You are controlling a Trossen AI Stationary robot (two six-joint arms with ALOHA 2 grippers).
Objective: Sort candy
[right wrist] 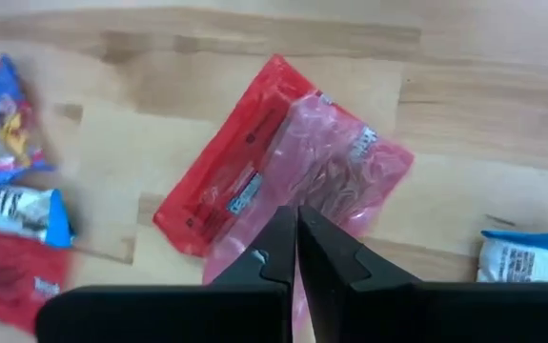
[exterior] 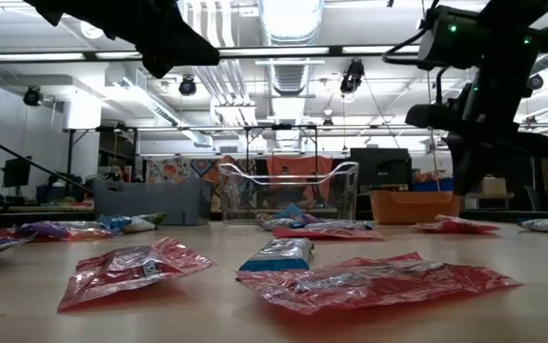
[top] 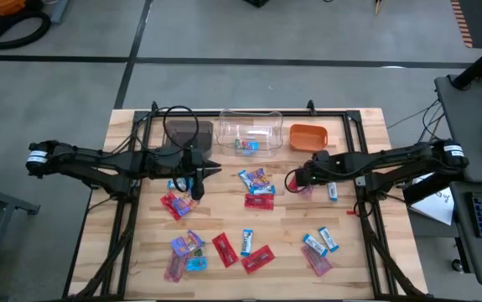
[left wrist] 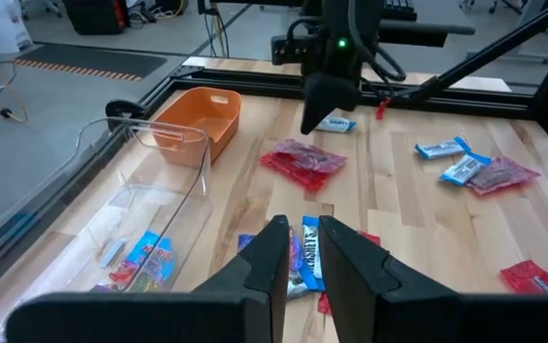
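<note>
My right gripper is shut with nothing between its fingers, raised above a red Twizzlers pack (right wrist: pixel 221 157) and a pink translucent one (right wrist: pixel 364 171) overlapping it. Both packs lie on the table, and the left wrist view shows the right gripper clear of them. My left gripper stands open and empty over the left side, its fingers slightly apart. Beyond its fingertips are a blue-and-white bar (left wrist: pixel 312 252) and a purple pack (left wrist: pixel 295 252). The clear bin (top: pixel 261 126) holds a blue-and-red pack (left wrist: pixel 148 262).
An orange bin (top: pixel 308 137) and a dark grey bin (top: pixel 189 132) flank the clear one. Red packs (top: pixel 258 259), white-blue bars (top: pixel 315 245) and a purple pack (top: pixel 188 242) lie near the front. Bare wood shows between the clusters.
</note>
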